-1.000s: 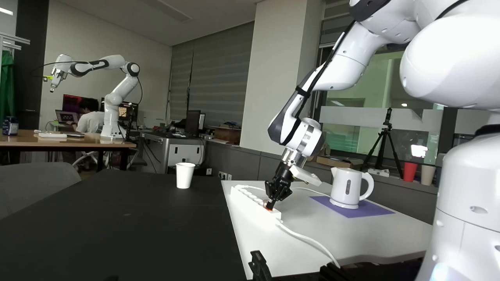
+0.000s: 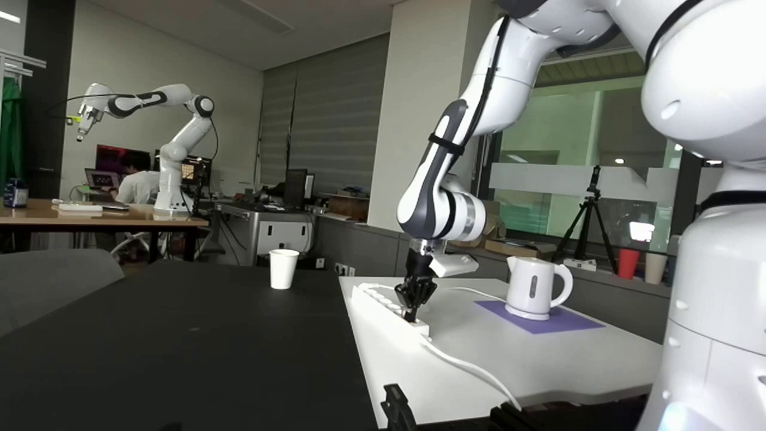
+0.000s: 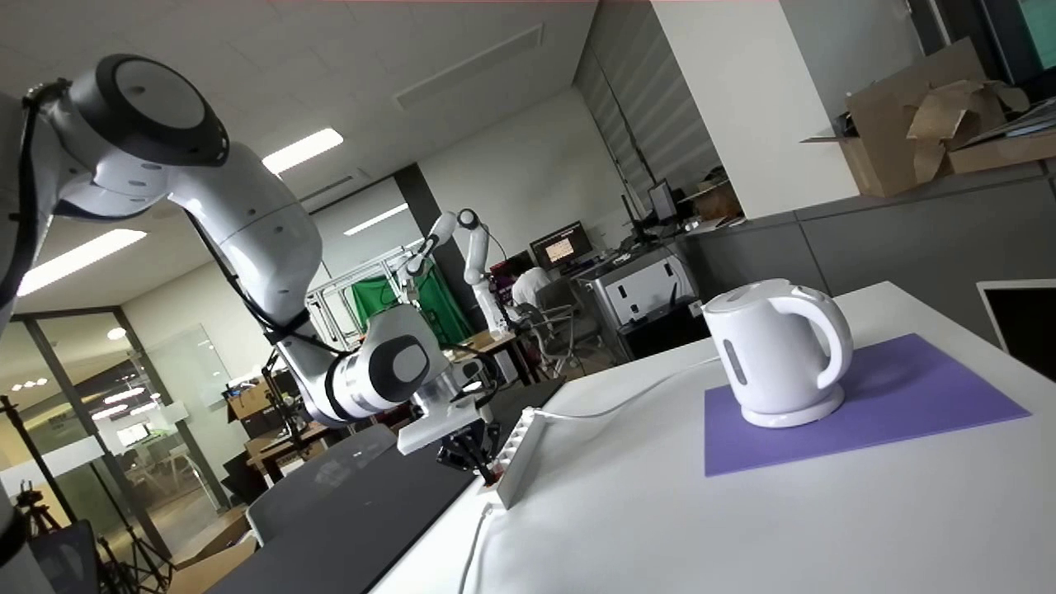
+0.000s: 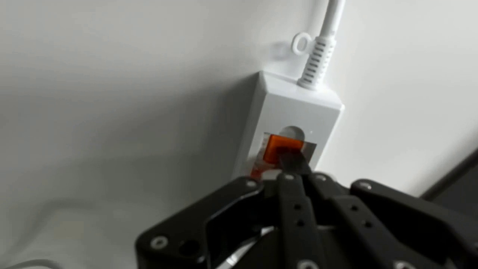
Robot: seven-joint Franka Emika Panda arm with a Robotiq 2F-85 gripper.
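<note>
A white power strip lies along the left edge of the white table, its cable end toward the front. On top of that end, in the wrist view, an orange rocker switch shows in its cut-out. My gripper is shut, with nothing visible between its fingers. Its tips reach down onto the orange switch and cover part of it; they look to be touching it. From the other side, the gripper points down at the near end of the strip.
A white kettle stands on a purple mat, clear of the arm. A paper cup stands on the black table. White cables leave both ends of the strip. The white table between strip and mat is mostly bare.
The gripper has tipped from a slant to nearly upright, the wrist moving slightly left in exterior view 1. The fingertips remain at the switch end, slightly shifted left; the strip looks almost unmoved.
</note>
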